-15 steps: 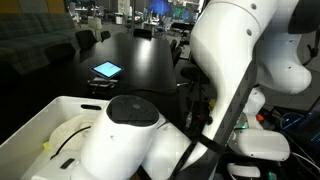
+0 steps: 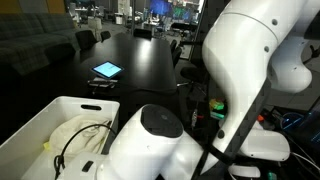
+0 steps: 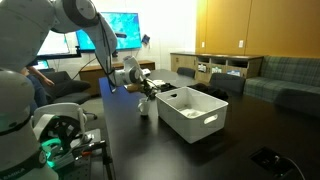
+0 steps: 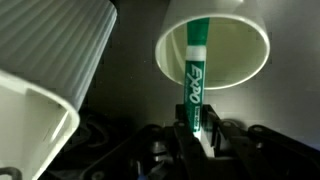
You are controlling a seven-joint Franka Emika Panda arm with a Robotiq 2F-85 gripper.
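A green and white Expo marker (image 4: 195, 75) is held in my gripper, which is shut on its near end. Its green far part reaches into the opening of a white cup (image 4: 242, 55); whether the tip touches the bottom cannot be told. In exterior view 2 the white cup (image 3: 143, 106) stands on the dark table beside a white box, with my gripper (image 3: 150, 88) just above it. The arm hides the cup and the fingers in exterior view 1.
The white box (image 3: 203, 127) stands close to the cup, with a pale item (image 2: 78, 133) inside it. A tablet (image 2: 107, 70) lies on a farther table. Dark cables (image 3: 277, 160) lie on the near table, whose front middle is clear.
In exterior view 1 the arm has shifted right and a little lower, uncovering more of the white box.
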